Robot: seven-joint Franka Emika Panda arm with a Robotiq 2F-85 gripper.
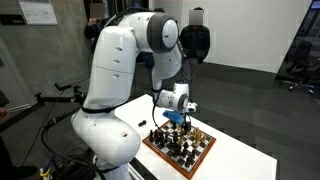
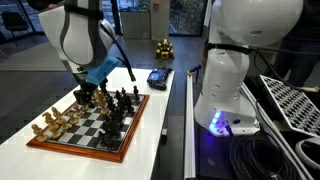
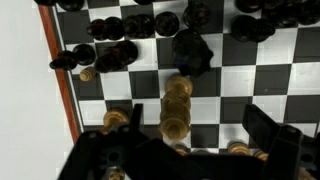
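A chessboard (image 2: 50, 144) with a wooden border lies on the white table, crowded with light and dark pieces. Seen from the wrist, my gripper is open, its dark fingers standing wide apart over the board. Between them, lower in the picture, is a light wooden piece (image 3: 175, 108); neither finger touches it in that view. Just beyond it stands a dark piece (image 3: 192, 52). From the second exterior view the gripper hangs low over the middle of the board, and its fingertips are hard to make out among the pieces.
Dark pieces (image 3: 130, 25) crowd the far side in the wrist view, light pieces (image 3: 113, 120) the near side. The white table (image 1: 240, 160) is clear right of the board. A small black object (image 2: 160, 77) lies on the table behind the board.
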